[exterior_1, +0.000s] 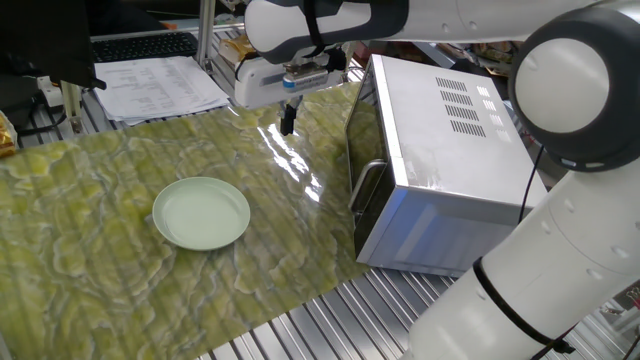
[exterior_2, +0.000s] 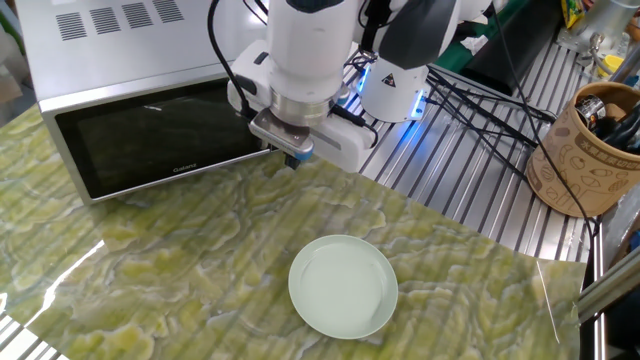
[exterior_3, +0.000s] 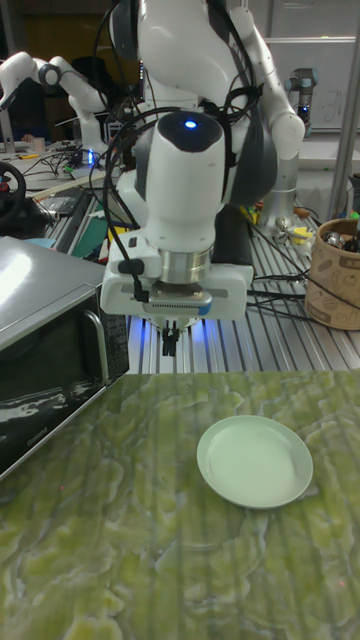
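Observation:
A pale green round plate (exterior_1: 202, 213) lies flat and empty on the green marbled mat, seen in all three views. The silver microwave (exterior_2: 160, 135) stands beside it with its dark door shut. My gripper (exterior_3: 169, 340) hangs in the air with its fingers pointing down, apart from the plate and in front of the microwave's door side in exterior view 1. In exterior view 3 its two dark fingers sit close together, with nothing visible between them. From exterior view 2 only the dark fingertips (exterior_2: 292, 161) show below the hand.
The marbled mat (exterior_1: 80, 250) is clear around the plate. Papers (exterior_1: 160, 88) and a keyboard (exterior_1: 145, 46) lie beyond its far edge in exterior view 1. A brown patterned bucket (exterior_2: 575, 170) of tools stands on the slatted metal table, with cables running nearby.

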